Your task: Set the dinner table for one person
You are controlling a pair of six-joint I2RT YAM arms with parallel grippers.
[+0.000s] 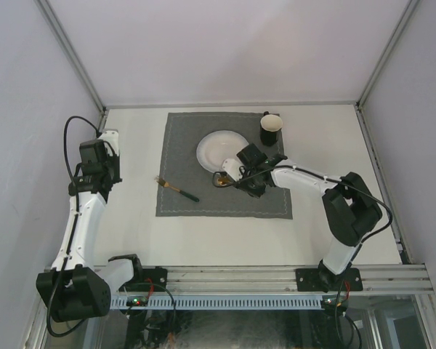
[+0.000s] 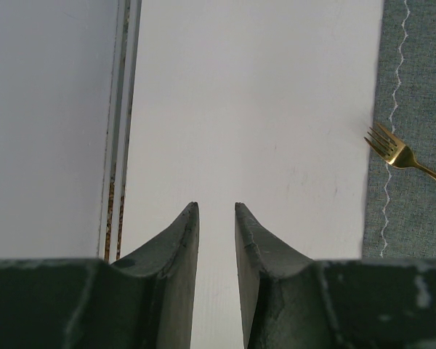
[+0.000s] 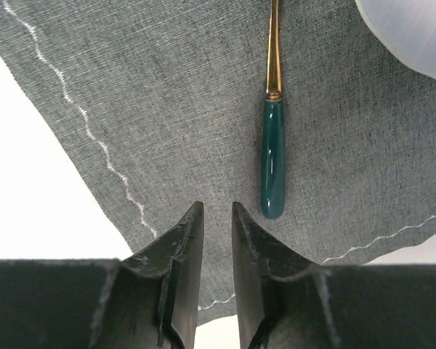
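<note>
A white plate (image 1: 218,145) rests on the grey placemat (image 1: 189,123), with a dark mug (image 1: 269,131) behind it to the right. A fork with green handle (image 1: 176,190) lies left of the plate; its gold tines show in the left wrist view (image 2: 392,151). My right gripper is open over the mat beside the plate, above a utensil with a green handle (image 3: 273,156) and gold upper part, its far end out of frame. My left gripper hangs over bare table left of the mat, fingers part open, nothing between them.
Bare white table (image 1: 334,131) surrounds the placemat on all sides. Walls and metal rails border the table at left, right and back. The right arm reaches across the mat's right part.
</note>
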